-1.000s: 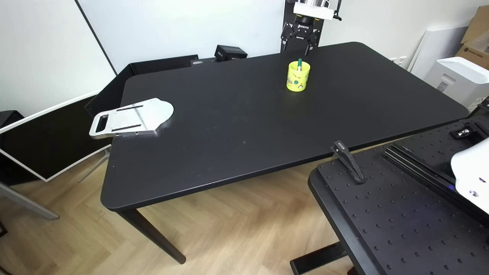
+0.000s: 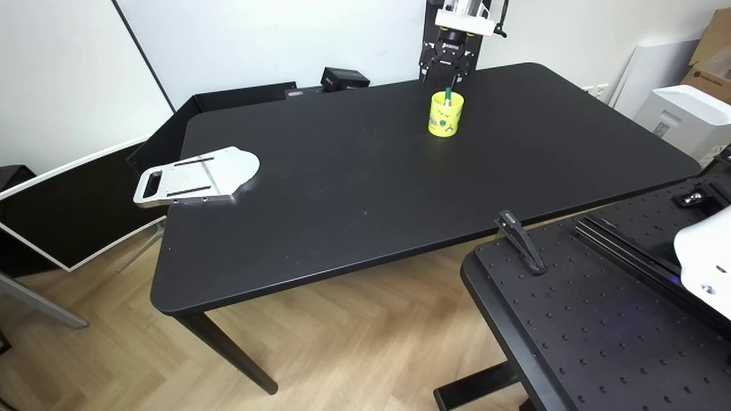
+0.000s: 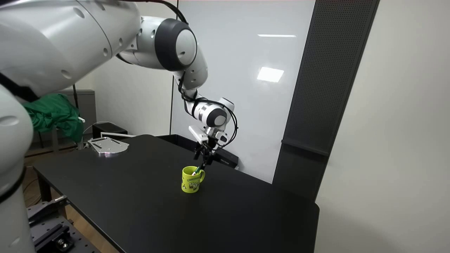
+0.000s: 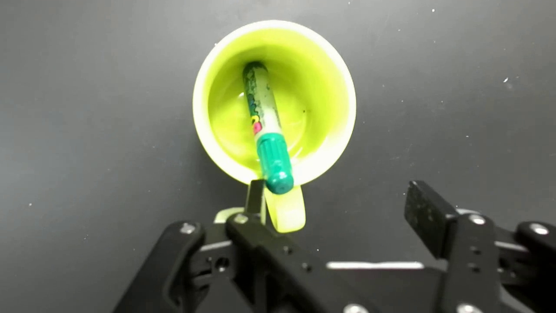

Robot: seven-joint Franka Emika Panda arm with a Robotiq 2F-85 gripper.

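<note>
A yellow-green mug [image 2: 442, 117] stands upright on the black table. A marker with a green cap [image 4: 274, 156] leans inside it, cap resting at the rim by the handle [image 4: 288, 211]. My gripper is partly open, on the handle side of the mug. In the wrist view one finger [image 4: 255, 198] overlaps the handle close to the cap, while the other finger [image 4: 428, 216] is well off to the right. The mug's handle and bare table show between them. Whether the near finger touches the handle or cap, I cannot tell.
A silver plate with a cut-out grip [image 2: 199, 176] lies at the table's left end, partly overhanging the edge. Black boxes [image 2: 344, 79] sit behind the far edge. Much of the black table [image 2: 356, 185] around the mug is bare.
My gripper has come down slightly toward the mug, and its fingers look a little closer together. The mug and marker have not moved.
</note>
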